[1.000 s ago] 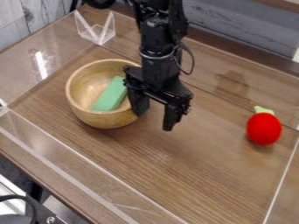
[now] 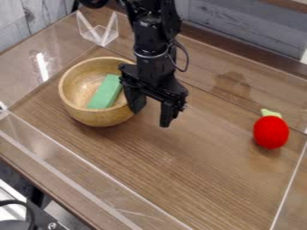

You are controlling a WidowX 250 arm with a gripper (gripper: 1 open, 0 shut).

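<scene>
My black gripper [image 2: 153, 102] stands open over the middle of the wooden table, its fingers low beside the right rim of a round tan bowl [image 2: 77, 110]. A green block [image 2: 104, 92] lies tilted inside the bowl on the left. A red round object [image 2: 271, 133] rests at the right, with a small pale green piece above it, partly hidden behind it.
A clear plastic object [image 2: 102, 29] stands at the back left. The front and centre-right of the table [image 2: 192, 180] are bare. A black cable shows at the bottom left corner.
The gripper has shifted slightly left and back, staying by the bowl's right side. The red object looks unmoved, but the bowl and block have shifted slightly left.
</scene>
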